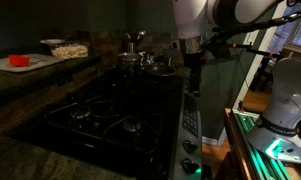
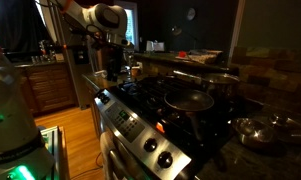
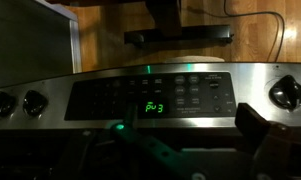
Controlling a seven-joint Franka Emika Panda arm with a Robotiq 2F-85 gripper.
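My gripper (image 1: 194,82) points down above the front edge of the stove, near the control panel (image 1: 190,116). In the wrist view its two dark fingers (image 3: 258,132) stand wide apart at the lower edge, with nothing visible between them. Below the gripper runs the steel panel, with a lit green display (image 3: 156,107) and round knobs at both ends, such as the right knob (image 3: 287,92). In the second exterior view the gripper (image 2: 113,74) hangs over the far end of the stove front, apart from the knobs.
A dark frying pan (image 2: 190,101) rests on the cooktop, its handle toward the front. Metal pots (image 2: 262,132) sit on the counter beside the stove. A red item (image 1: 19,60) lies on a white tray at the back left. The near burners (image 1: 130,125) are bare.
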